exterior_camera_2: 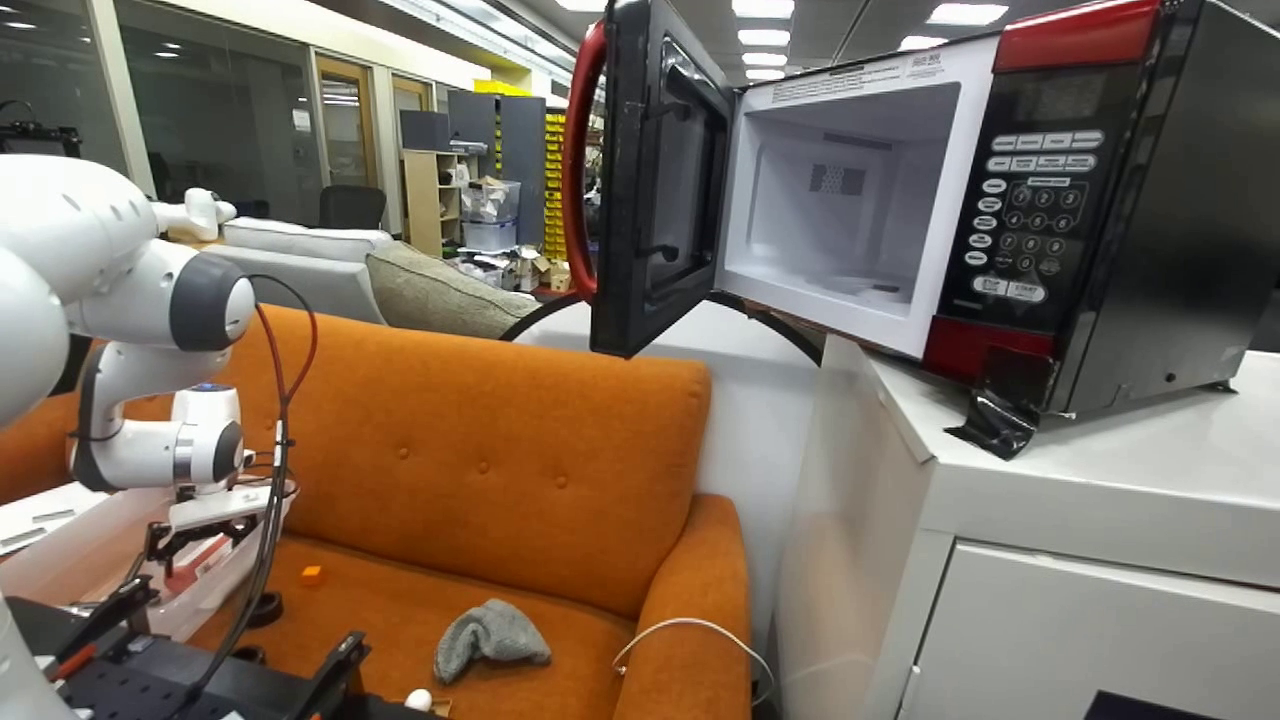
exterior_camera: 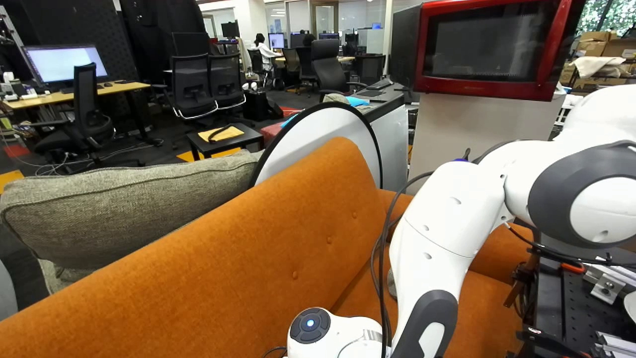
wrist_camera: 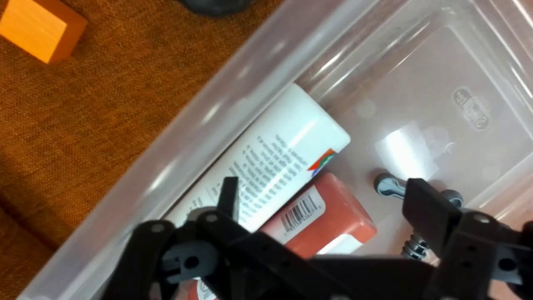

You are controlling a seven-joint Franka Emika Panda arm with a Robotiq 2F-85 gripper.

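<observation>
In the wrist view my gripper is open over a clear plastic bin [wrist_camera: 175, 155], its two dark fingers well apart. A white bottle [wrist_camera: 275, 150] with printed text lies along the bin's wall, partly covered by the left finger. Beside it is a red bottle or box [wrist_camera: 325, 215] with a barcode label, its lower part hidden by the gripper. Small grey and black parts [wrist_camera: 392, 186] lie near the right finger. I cannot tell whether the fingers touch anything. In the second exterior view the arm [exterior_camera_2: 204, 438] reaches down to the bin [exterior_camera_2: 84, 540].
An orange block [wrist_camera: 42, 27] lies on the orange sofa [exterior_camera_2: 480, 444] outside the bin. A grey cloth [exterior_camera_2: 489, 636] rests on the seat. The microwave [exterior_camera_2: 840, 192] stands on a white cabinet, door open. Much of the bin's floor [wrist_camera: 424, 100] is bare.
</observation>
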